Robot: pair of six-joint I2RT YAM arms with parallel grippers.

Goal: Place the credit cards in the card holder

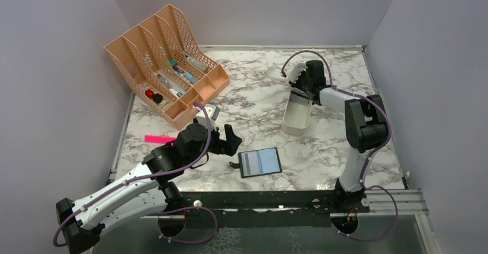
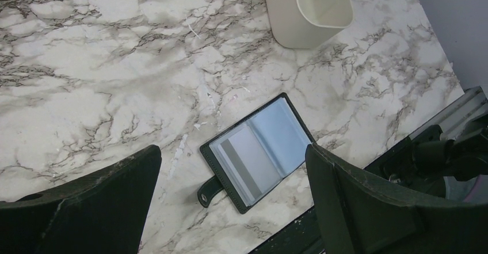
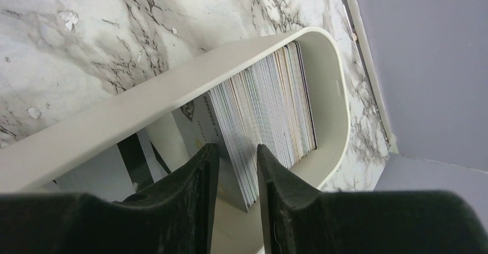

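The black card holder (image 1: 260, 162) lies unfolded on the marble table, its clear sleeves (image 2: 256, 162) facing up. Left of it in the top view, my left gripper (image 1: 226, 141) is open above the table; its fingers (image 2: 109, 190) are wide apart with nothing between them. Inside the cream bin (image 3: 334, 81), several cards (image 3: 253, 110) stand packed on edge, the front one showing a grey face (image 3: 198, 121). My right gripper is at the front of this pack, its fingers a little apart. Card edges show in the gap; whether the fingertips touch them is unclear.
A loose grey card (image 3: 103, 176) leans in the near part of the bin. An orange slotted rack (image 1: 167, 64) holding small items stands at the back left, with a pink strip (image 1: 159, 139) before it. The middle of the table is bare.
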